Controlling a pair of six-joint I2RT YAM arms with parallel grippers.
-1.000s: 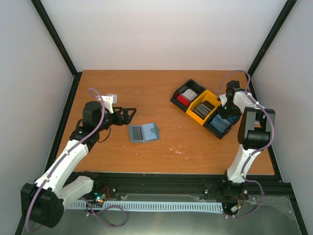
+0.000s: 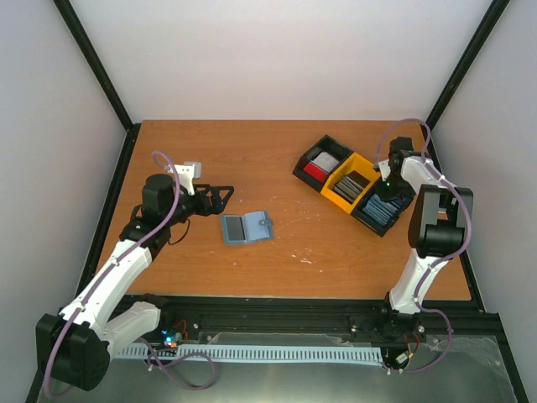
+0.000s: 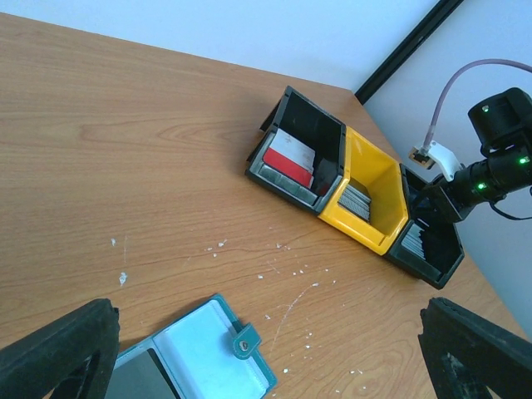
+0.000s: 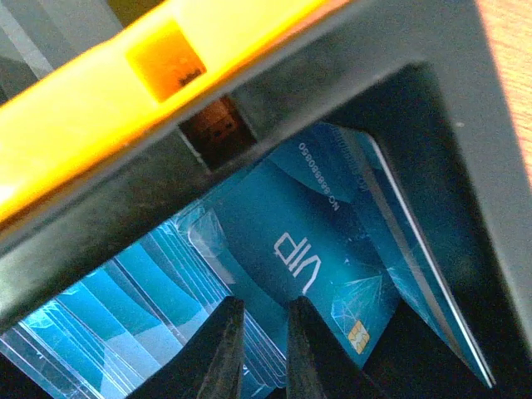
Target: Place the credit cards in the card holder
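Observation:
An open light-blue card holder [image 2: 256,227] with a snap tab lies at mid-table, also low in the left wrist view [image 3: 195,349]. My left gripper [image 2: 225,198] stands open above and left of it, empty. At the right, my right gripper is down in the black compartment [image 4: 453,150] holding blue cards [image 4: 299,241]. Its fingertips are a little apart at the cards' edges; whether a card sits between them cannot be told.
The box row also has a yellow compartment [image 3: 382,191] with grey cards and a black one [image 3: 312,120] with white and red cards. The table [image 2: 210,151] is otherwise clear apart from pale scuffs.
Very little differs in the top view; the right arm has shifted only very slightly at the box, and the left arm is still.

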